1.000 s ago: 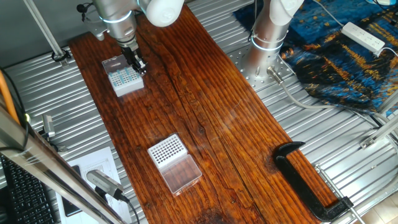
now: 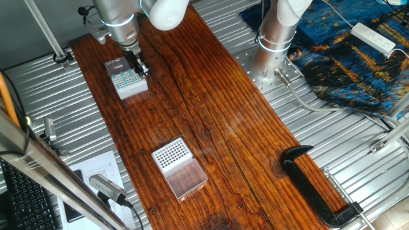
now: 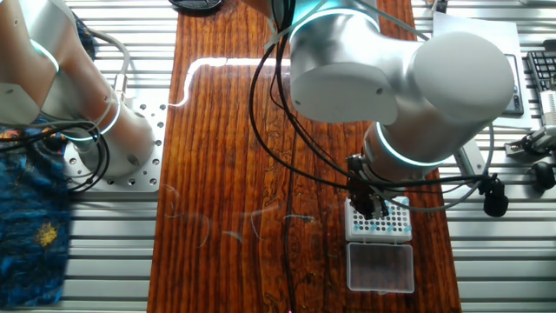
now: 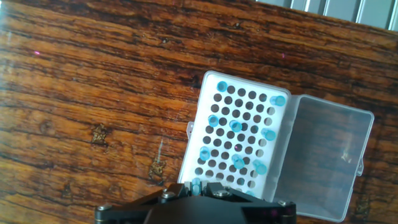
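Note:
A white rack (image 4: 214, 140) with rows of holes sits in an open clear box, and several blue tubes (image 4: 236, 126) stand spread among its holes. Over the rack's near left corner in the wrist view, my gripper has its fingertips close together with one blue tube (image 4: 196, 182) between them. Whether they press on that tube cannot be made out. Exterior view 1 shows the gripper (image 2: 144, 69) low at the edge of this same rack (image 2: 131, 91). In exterior view 2 the arm hides part of the rack (image 3: 380, 233).
A second open box with an empty-looking white rack (image 2: 172, 155) lies farther along the wooden table (image 2: 211, 134). The clear lid (image 4: 326, 155) of the first box lies folded open beside its rack. A black clamp (image 2: 307, 185) grips the table edge. Bare wood separates the boxes.
Over the last second my gripper has shifted slightly down and toward the rack. Both boxes have stayed where they were.

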